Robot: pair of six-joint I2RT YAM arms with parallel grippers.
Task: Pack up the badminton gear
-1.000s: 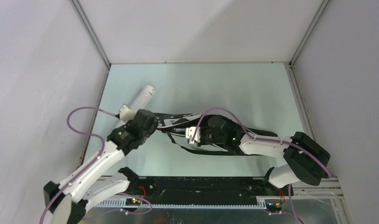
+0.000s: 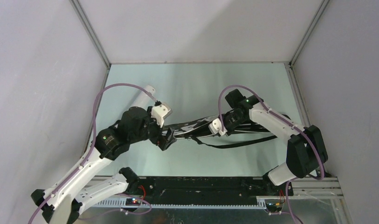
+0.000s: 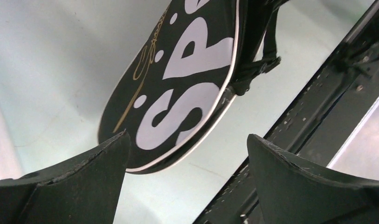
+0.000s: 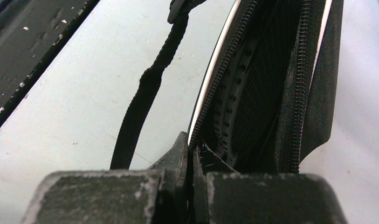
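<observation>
A long black racket bag (image 2: 192, 126) with white lettering (image 3: 182, 116) lies across the middle of the table. My left gripper (image 2: 168, 140) hangs over its left end; in the left wrist view its fingers (image 3: 71, 186) are wide apart with nothing between them, the lettered end beyond them. My right gripper is shut on the edge of the bag's open zipper (image 4: 201, 112). A perforated racket frame and strings (image 4: 243, 93) show inside the opening. A black strap (image 4: 136, 116) lies on the table beside the bag.
A white cylindrical tube (image 2: 144, 97) lies at the back left, partly behind my left arm. The back of the table (image 2: 196, 81) is otherwise clear, with walls on three sides. A dark rail runs along the front edge.
My right arm and the bag have moved right, slightly toward the back over the last second. My left arm has shifted right, away from the tube, its gripper turning.
</observation>
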